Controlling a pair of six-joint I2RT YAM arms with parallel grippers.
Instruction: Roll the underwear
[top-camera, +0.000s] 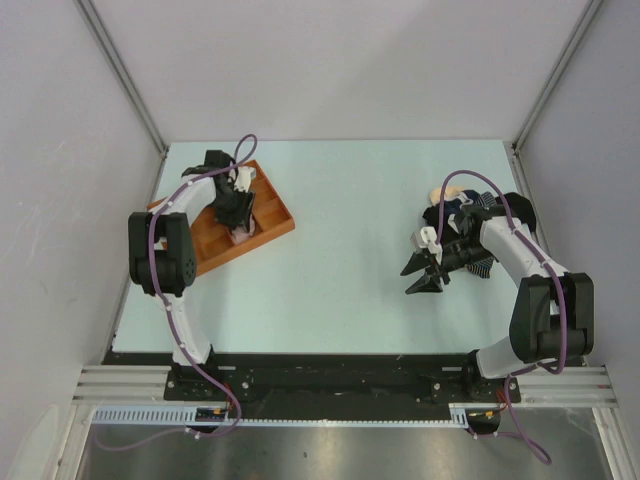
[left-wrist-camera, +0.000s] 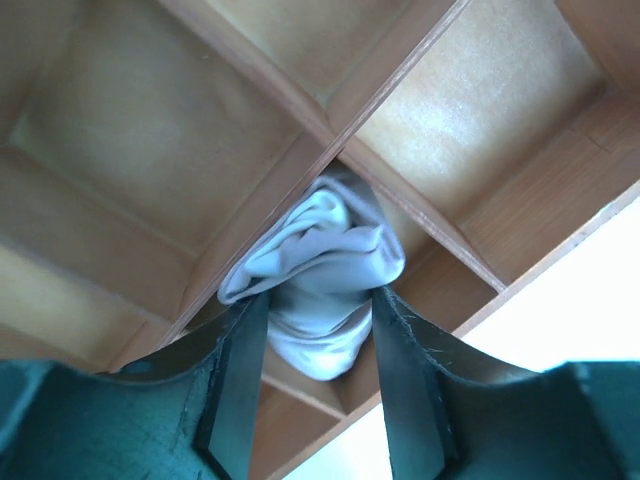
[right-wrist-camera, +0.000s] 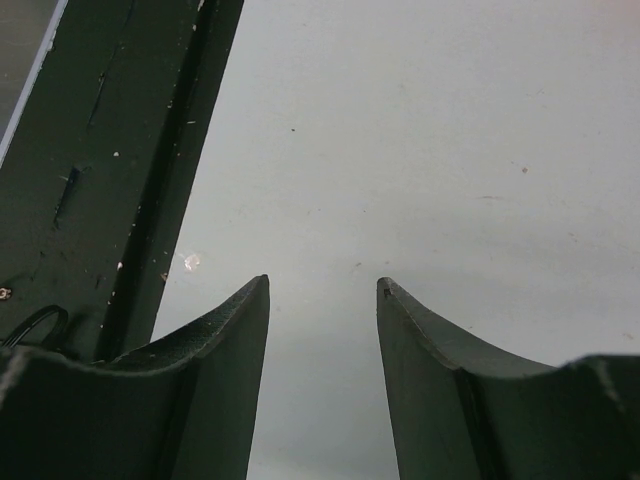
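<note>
A rolled pale grey-lilac garment (left-wrist-camera: 312, 250) is tucked into one compartment of the wooden divided box (top-camera: 273, 215) at the left. My left gripper is down over it, part open, its two fingertips resting at either side of the fabric, partly buried in shadow. My right gripper hangs open over bare white table at the right, nothing between its fingers.
A heap of mixed dark, striped and tan garments (top-camera: 510, 210) lies at the right behind the right arm. The middle of the table is clear. A dark edge (right-wrist-camera: 120, 180) runs along the table's front.
</note>
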